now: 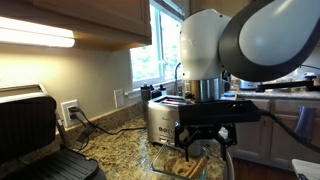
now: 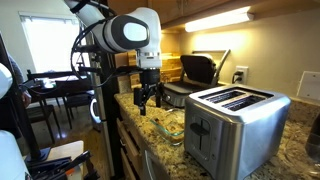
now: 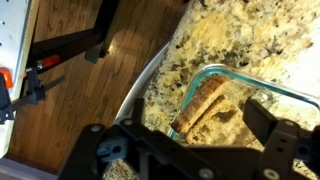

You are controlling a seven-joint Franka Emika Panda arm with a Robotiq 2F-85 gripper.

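A clear glass dish (image 3: 210,72) holds brown, bread-like pieces (image 3: 203,102) on the speckled counter. In exterior view 1 the dish (image 1: 158,158) lies below my gripper (image 1: 205,152), which stands open over it. Both fingers are spread in the wrist view, and the bread shows beneath the gap of the gripper with nothing gripped. From exterior view 2, the gripper (image 2: 151,106) hangs above the counter, close to the dish (image 2: 172,130); the exact height between them is hard to judge.
A silver toaster (image 2: 235,125) stands beside the dish. An open black grill (image 2: 198,72) sits farther along the counter. The counter's edge (image 3: 150,70) drops to a wooden floor (image 3: 75,90). Cabinets (image 1: 85,20) overhang the wall side.
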